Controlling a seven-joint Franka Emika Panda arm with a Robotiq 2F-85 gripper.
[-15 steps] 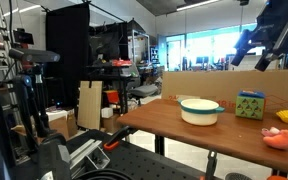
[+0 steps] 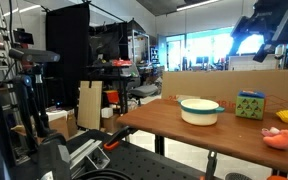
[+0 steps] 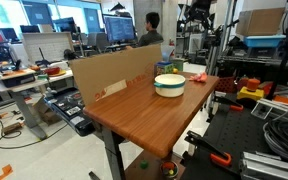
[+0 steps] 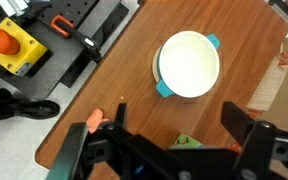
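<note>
A white round bowl [image 2: 201,111] with teal handles stands on the wooden table; from above, the wrist view shows the bowl [image 4: 189,64] empty. To its right is a green block with a blue top [image 2: 250,104], mostly hidden below my gripper in the wrist view. A pink object [image 2: 278,138] lies near the table's front right edge. Farther back rests a yellow object [image 2: 287,117]. High above the table, my gripper is open, its dark fingers [image 4: 251,125] wide apart and touching nothing.
The wooden table [image 2: 159,121] is bare left of the bowl. A cardboard panel [image 3: 115,75] stands along its far side. Beside the table's front edge is a dark frame with a red-handled clamp [image 4: 64,25]. A person [image 3: 150,29] sits in the background.
High above the table, the gripper has shifted slightly and changed its tilt. The bowl, block, pink object and yellow object have stayed in place.
</note>
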